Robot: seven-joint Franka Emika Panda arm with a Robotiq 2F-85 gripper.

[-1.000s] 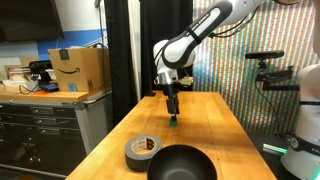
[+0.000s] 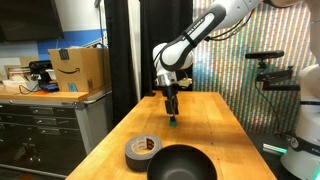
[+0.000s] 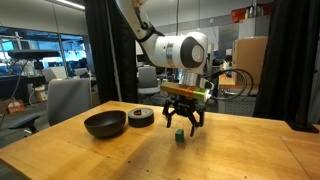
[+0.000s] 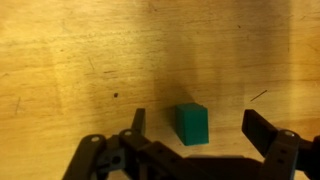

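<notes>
A small green block point(image 4: 192, 124) stands on the wooden table point(image 4: 60, 60). In the wrist view it sits between the two spread fingers of my gripper, a little nearer the left one, with bare gaps on both sides. Seen from the second exterior camera, the green block point(image 3: 180, 136) is on the table just under the fingertips of the open gripper point(image 3: 183, 125). In the first exterior view the block point(image 2: 172, 123) shows as a dark green spot below the gripper point(image 2: 171, 113). Nothing is held.
A black bowl point(image 2: 181, 163) and a roll of grey tape point(image 2: 142, 149) share the table, away from the block. Around the block the wood is clear. Cardboard boxes point(image 2: 76, 70) rest on a cabinet beyond the table.
Hardly any movement shows; the arm hangs over the same spot, and the block, bowl and tape have not moved.
</notes>
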